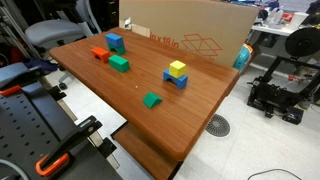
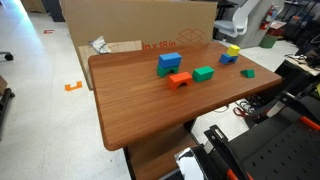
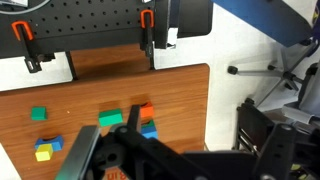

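Note:
My gripper stands open high above the wooden table, its black fingers wide apart with nothing between them. In exterior view 2 a blue block (image 2: 170,57) rests on a green block (image 2: 165,70). In front of that stack is a red-orange arch-shaped block (image 2: 180,80), with another green block (image 2: 204,74) beside it. A yellow block (image 1: 177,68) sits on a blue block (image 1: 175,81) farther along the table. Near the table's front edge lies a small green piece (image 1: 151,100), apart from the others.
A cardboard panel (image 1: 195,30) stands along the table's far side. Close to the near edge is a black perforated platform (image 3: 100,25) with red-and-black clamps. Bare wood (image 2: 125,95) fills the table's left end in exterior view 2.

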